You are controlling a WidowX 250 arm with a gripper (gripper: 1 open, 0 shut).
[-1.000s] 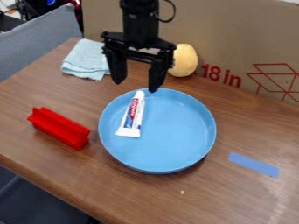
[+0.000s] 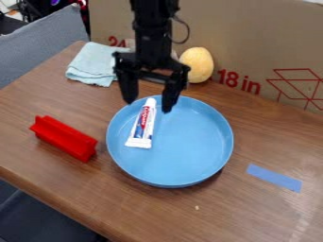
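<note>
My black gripper (image 2: 149,90) hangs open above the back part of a blue plate (image 2: 190,151), its two fingers spread apart with nothing between them. A white toothpaste tube (image 2: 140,132) with blue and red print lies on the left part of the plate, below the gripper.
A red object (image 2: 66,138) lies left of the plate. A folded pale blue cloth (image 2: 93,62) and a yellow rounded object (image 2: 197,66) sit at the back before a cardboard box (image 2: 271,66). Blue tape (image 2: 274,178) marks the clear wooden table at right.
My gripper has shifted slightly over the last second, staying above the back of the plate. The objects on the table have not moved.
</note>
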